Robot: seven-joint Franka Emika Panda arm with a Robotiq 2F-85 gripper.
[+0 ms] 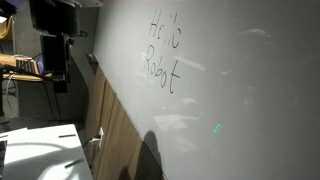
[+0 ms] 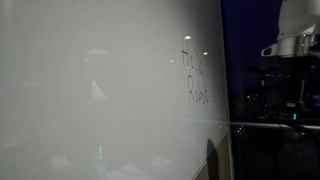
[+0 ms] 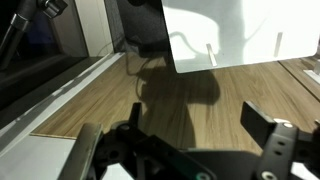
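Dark and blocky, my gripper points down over a wooden surface in the wrist view. Its two fingers stand wide apart, with nothing between them. Exterior view 1 has the gripper [image 1: 58, 80] at the upper left, apart from the whiteboard [image 1: 230, 80]. Black handwriting [image 1: 163, 52] on that board reads "Hello Robot". At the lower left, a white table [image 1: 45, 155] carries a few thin, dark-ended sticks, perhaps markers. Two slim pale items, one of them a stick [image 3: 211, 54], lie on the white tabletop [image 3: 240, 20] in the wrist view.
Wood panelling [image 1: 120, 130] runs below the board. A chair and a laptop [image 1: 30, 65] stand behind the arm. In exterior view 2 the whiteboard [image 2: 110, 90] fills the left, and the arm [image 2: 297, 45] hangs at the far right against a dark background.
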